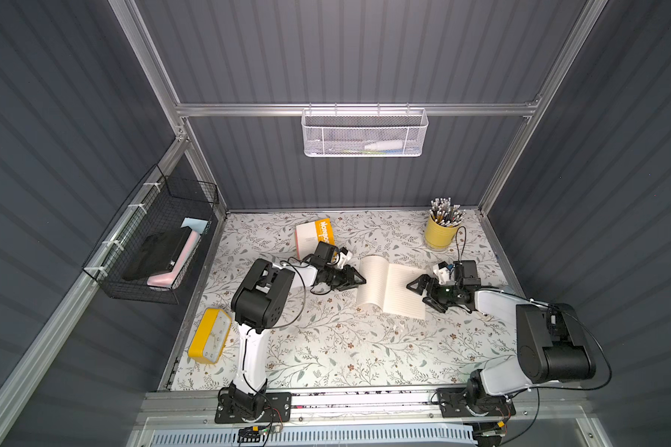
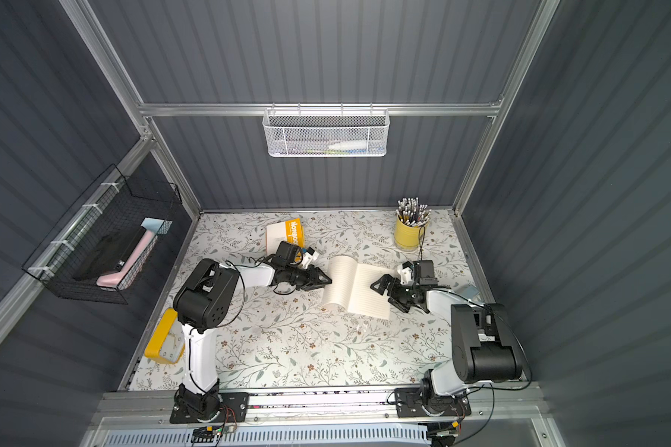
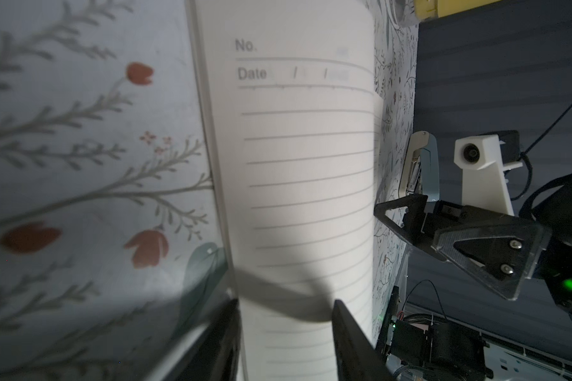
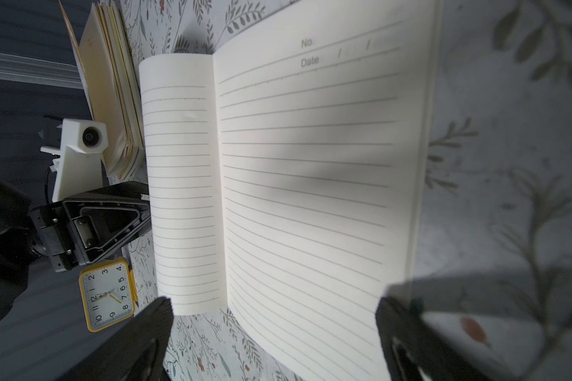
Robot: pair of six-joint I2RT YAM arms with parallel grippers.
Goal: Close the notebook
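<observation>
The notebook [image 1: 404, 291] lies open on the floral table, its lined right half flat. Its left half [image 4: 181, 190] bulges up in a curve toward the spine, with its outer edge down on the table, as the top left view shows. At that left edge is my left gripper, fingers apart, the page edge showing between its fingers; no grip on it shows. Over the right page's outer edge hovers my right gripper, its fingers wide apart with nothing held between them.
Behind the left arm is an orange-and-white notebook [image 1: 313, 235]. A yellow pen cup [image 1: 440, 233] is at the back right, and a yellow clock [image 1: 210, 335] at the left. A stapler [image 3: 420, 166] lies beyond the right gripper. The table in front is clear.
</observation>
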